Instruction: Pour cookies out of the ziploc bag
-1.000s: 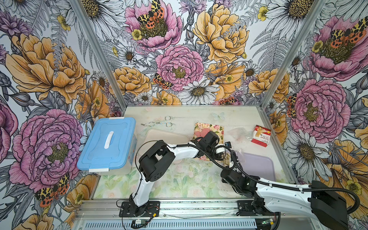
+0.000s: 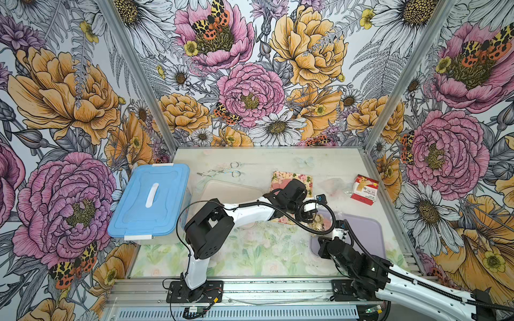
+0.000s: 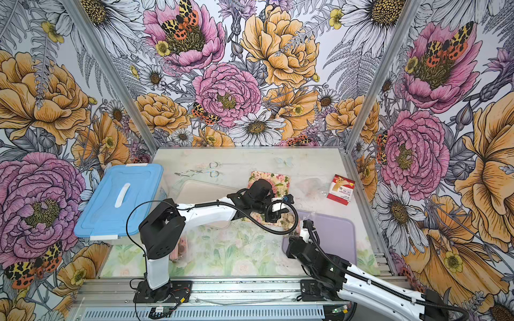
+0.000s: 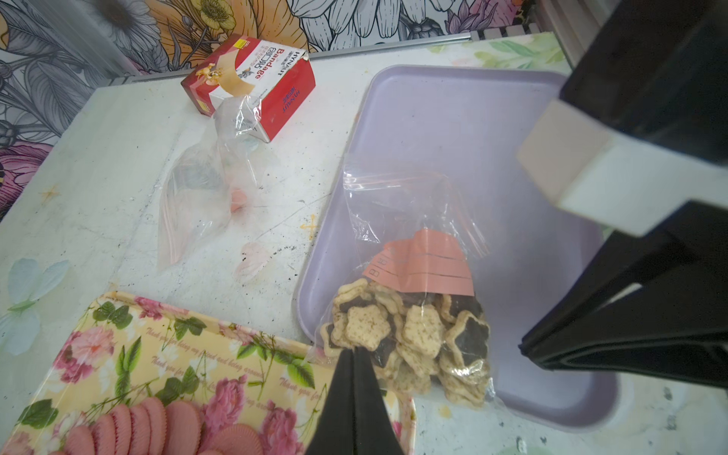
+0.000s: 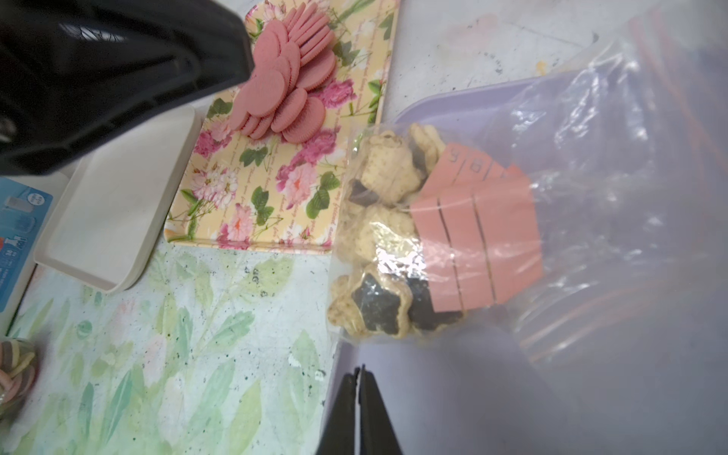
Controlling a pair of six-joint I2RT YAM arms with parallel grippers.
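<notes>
The clear ziploc bag (image 4: 409, 197) of star and flower cookies (image 4: 367, 326), with a pink label inside, lies over the edge of the purple tray (image 4: 470, 98). In the left wrist view my left gripper is shut at the bag's cookie-filled end; nothing shows between its fingers. My right gripper is shut with nothing between its fingertips. It points over the purple tray, just beside the bag's cookie end in the right wrist view. From above, the arms largely cover the bag.
A floral tray (image 4: 250, 345) with pink round cookies (image 5: 288, 76) adjoins the purple tray. An empty plastic bag (image 4: 201, 189) and a red bandage box (image 2: 365, 190) lie behind. A white tray (image 5: 113, 197), scissors (image 2: 220, 170) and a blue-lidded box (image 2: 152, 198) stand to the left.
My right arm has swung and its gripper has shifted slightly, now over the purple tray's front left part. My left arm's elbow has moved left, its gripper only a little.
</notes>
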